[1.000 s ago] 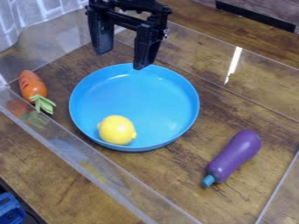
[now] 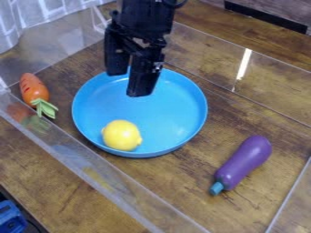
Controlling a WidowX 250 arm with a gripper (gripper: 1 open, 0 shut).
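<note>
My black gripper [image 2: 129, 71] hangs open over the back part of a blue plate [image 2: 173, 118], its two fingers apart with nothing seen between them. A yellow lemon [image 2: 122, 135] lies on the plate's front left. A purple eggplant [image 2: 245, 162] with a teal stem lies on the table to the plate's right, and an orange carrot [image 2: 35, 89] lies to its left.
The wooden table [image 2: 255, 73] is clear at the back right. Transparent strips or edges run diagonally along the left and right sides. A blue object [image 2: 10, 220] shows in the bottom left corner.
My gripper has moved down and toward the viewer over the plate, and has turned. The lemon, eggplant, carrot and plate have not moved.
</note>
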